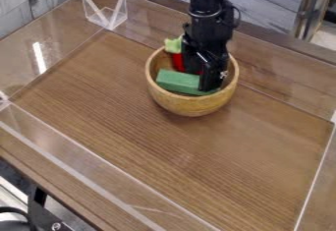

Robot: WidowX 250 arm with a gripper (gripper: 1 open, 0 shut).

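A round wooden bowl (182, 100) sits on the brown table toward the upper middle. It holds a green block (179, 82), a red item (176, 60) and a light green piece (172, 45). My black gripper (207, 74) reaches down from the top into the right part of the bowl, beside the green block. Its fingertips are dark and partly hidden, so whether anything is between them is unclear.
The table (144, 166) is bare in front and to both sides of the bowl. A clear plastic holder (105, 9) stands at the back left. A pale shelf edge overhangs the top right.
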